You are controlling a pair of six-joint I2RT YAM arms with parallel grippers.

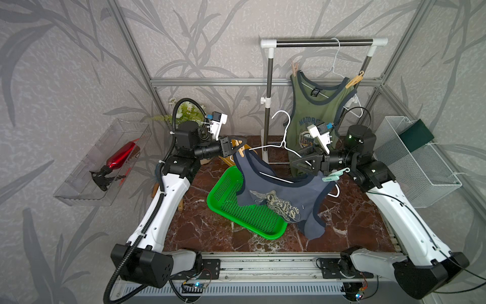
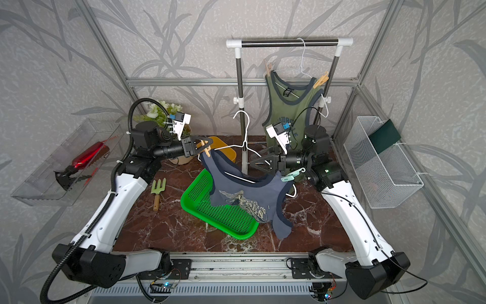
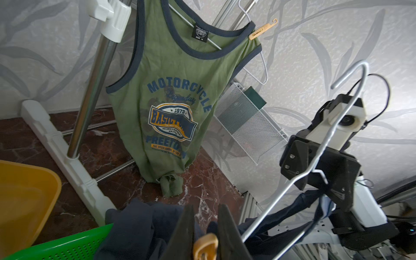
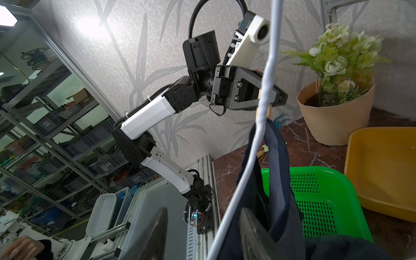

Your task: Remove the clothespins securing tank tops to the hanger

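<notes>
A blue-grey tank top (image 1: 276, 195) with a printed front hangs from a white hanger (image 1: 284, 139) over the basket. On its left shoulder is a wooden clothespin (image 1: 240, 150), and my left gripper (image 1: 244, 143) is shut on that pin; its end (image 3: 205, 246) shows between the fingers. My right gripper (image 1: 295, 157) is at the hanger's right arm. A gap shows between its fingers and the white wire crosses there, but its grip is unclear. A mint clothespin (image 1: 335, 175) sits by the right shoulder, outside the fingers.
A green tank top (image 1: 314, 106) hangs on the rack (image 1: 324, 43), with wooden clothespins (image 1: 355, 80) at its shoulders. The green basket (image 1: 222, 205) stands below the blue-grey top. A yellow tray (image 4: 385, 169) and a flowerpot (image 4: 338, 112) lie behind it.
</notes>
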